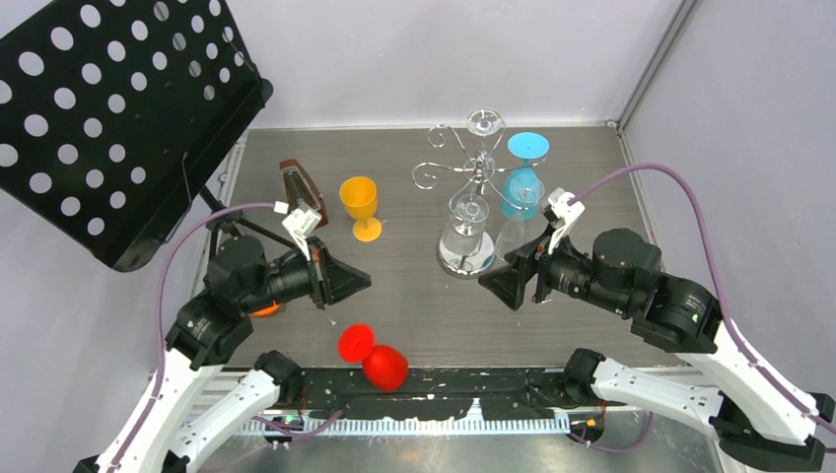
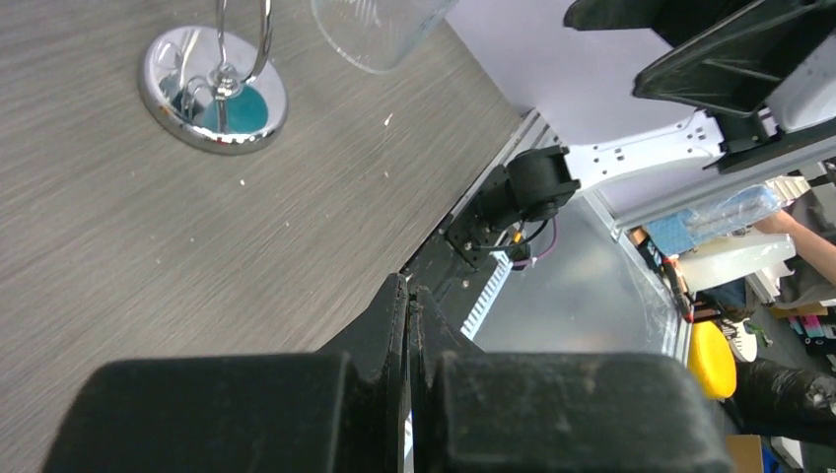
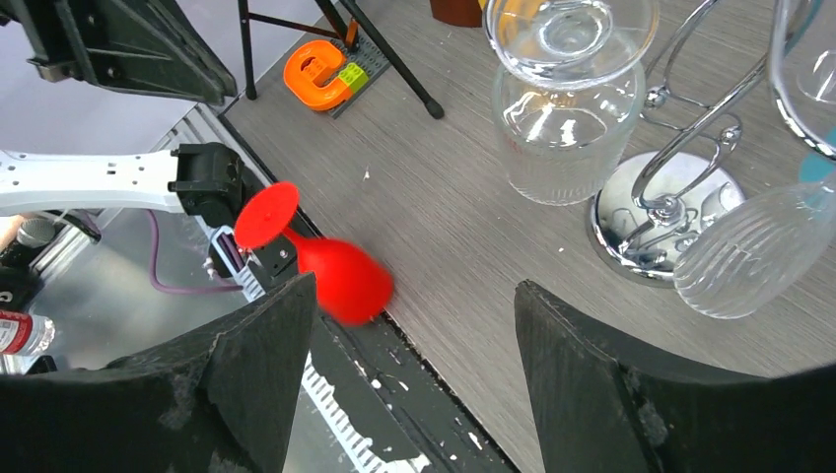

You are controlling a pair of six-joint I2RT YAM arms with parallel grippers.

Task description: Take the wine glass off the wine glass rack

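Observation:
A red wine glass (image 1: 384, 367) lies near the front table edge in the top view, below my left gripper (image 1: 350, 288), which is shut with nothing visible between its fingers. The chrome rack (image 1: 479, 168) holds clear glasses (image 1: 468, 232) and a cyan glass (image 1: 526, 148). My right gripper (image 1: 518, 291) hangs open at the rack's front right; in the right wrist view a tilted clear glass (image 3: 749, 251) is beyond its fingers, not between them.
A yellow goblet (image 1: 360, 207) stands left of the rack. An orange object (image 3: 311, 79) and a black tripod stand lie at the left. The front middle of the table is mostly clear.

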